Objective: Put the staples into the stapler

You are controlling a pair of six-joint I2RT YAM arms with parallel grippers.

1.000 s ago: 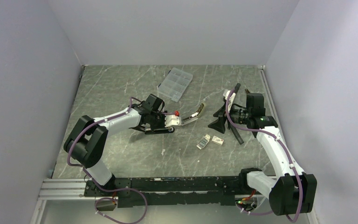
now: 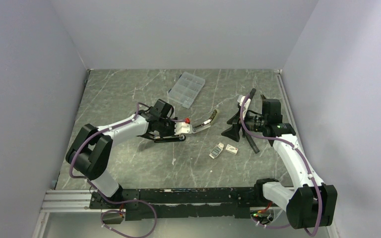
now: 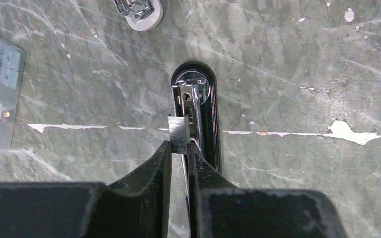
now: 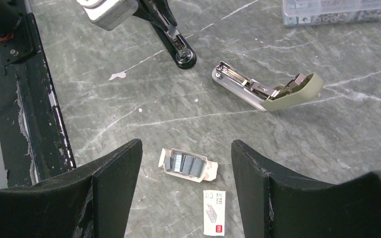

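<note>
The black stapler [image 3: 212, 124] lies on the table with its metal magazine exposed at the rounded end. A grey strip of staples [image 3: 179, 133] sits between the tips of my left gripper, over the magazine and a little to its left. Both fingertips appear to touch the strip's lower end; whether the strip rests in the channel, I cannot tell. Over the right side of the table, my right gripper is open and empty. Beyond its fingertips lies an opened box of staples [image 4: 185, 165], several strips inside.
A second, olive and white stapler [image 4: 265, 91] lies opened out beside the black one. A small white box [image 4: 214, 212] is near the staple box. The clear compartment case [image 2: 186, 89] stands at the back. Bare table lies in front.
The left arm has shifted very slightly to the left at the black stapler. The right arm and the objects on the table have stayed put.
</note>
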